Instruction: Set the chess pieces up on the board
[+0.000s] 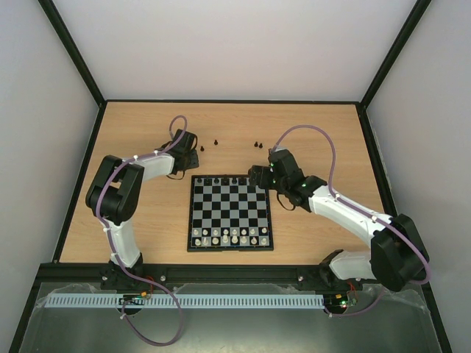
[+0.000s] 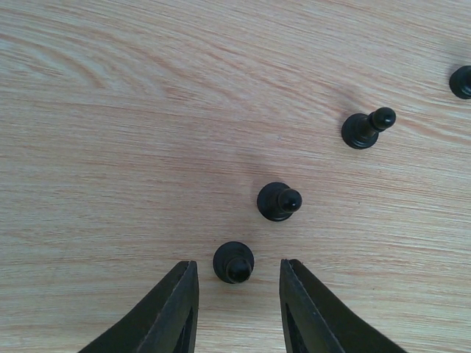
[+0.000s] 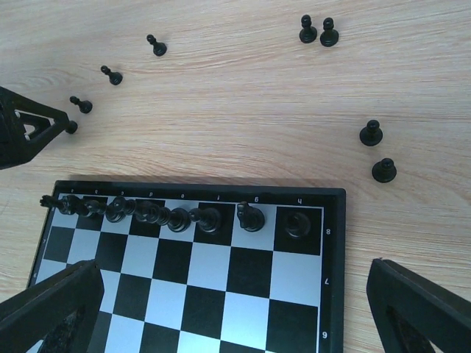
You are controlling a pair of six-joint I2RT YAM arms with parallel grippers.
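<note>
Over the wood left of the board's far edge, my left gripper is part open, a black pawn point(image 2: 234, 262) showing between its fingertips and apart from both. Another pawn point(image 2: 278, 201) stands just beyond it, with a third pawn point(image 2: 360, 131) farther to the right. My right gripper is open and empty above the far right corner of the chessboard point(image 3: 333, 272). Black pieces fill the far row, among them a knight point(image 3: 250, 217). White pieces point(image 1: 225, 240) line the two near rows in the top view.
Right of the board stand two black pawns point(image 3: 372, 133). A close pair of pawns point(image 3: 329, 32) stands farther back. The board's middle rows are empty, and wide stretches of bare table point(image 1: 316, 132) lie around it.
</note>
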